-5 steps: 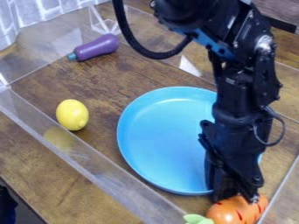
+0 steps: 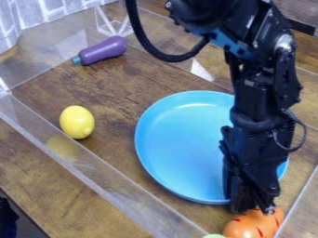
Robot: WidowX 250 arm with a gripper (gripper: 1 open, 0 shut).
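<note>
My black gripper hangs over the right side of a blue plate, its tip low by the plate's near right rim. Just beneath and in front of it lies an orange object with a green tip, like a toy carrot, partly cut off by the bottom edge. Whether the fingers are open or shut is hidden by the gripper's dark body.
A yellow egg-shaped toy lies on the wooden surface left of the plate, and a purple eggplant at the upper left. Clear plastic walls run along the left and front.
The blue plate has shifted slightly to the right. The gripper's tip has moved a little, still above the orange object.
</note>
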